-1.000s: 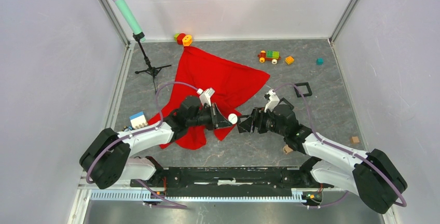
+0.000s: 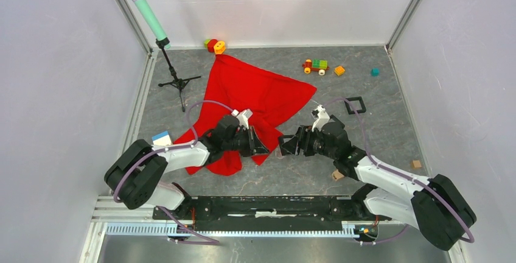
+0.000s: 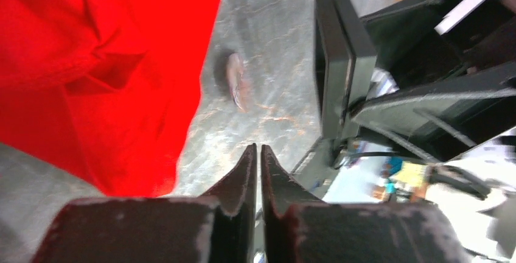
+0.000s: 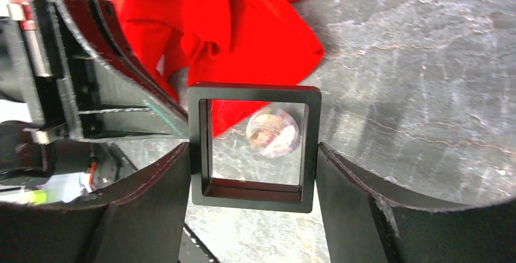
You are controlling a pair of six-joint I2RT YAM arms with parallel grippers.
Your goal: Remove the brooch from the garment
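Note:
The red garment (image 2: 261, 89) lies partly crumpled on the grey floor. My right gripper (image 2: 282, 145) is shut on a black square frame (image 4: 255, 92), its sides pinched between the fingers, apart from the cloth. Through that frame's opening a clear round disc shows by the garment's corner; the left wrist view catches it as a blurred, tilted sliver (image 3: 236, 80), in front of the fingers and not between them. Only a narrow, empty gap parts the fingertips of my left gripper. I cannot tell whether the disc or the frame is the brooch.
Another black square frame (image 2: 355, 105) lies at the right. Toy blocks (image 2: 216, 46) and a toy train (image 2: 316, 66) sit along the back. A tripod (image 2: 174, 81) stands at the back left. Wooden blocks (image 2: 338, 175) lie near the right arm. The floor right of the garment is mostly bare.
The clear round disc stood at my left gripper's tip; it has come away from the fingers, now lower and faint. The left arm has shifted slightly right; the right one barely moved.

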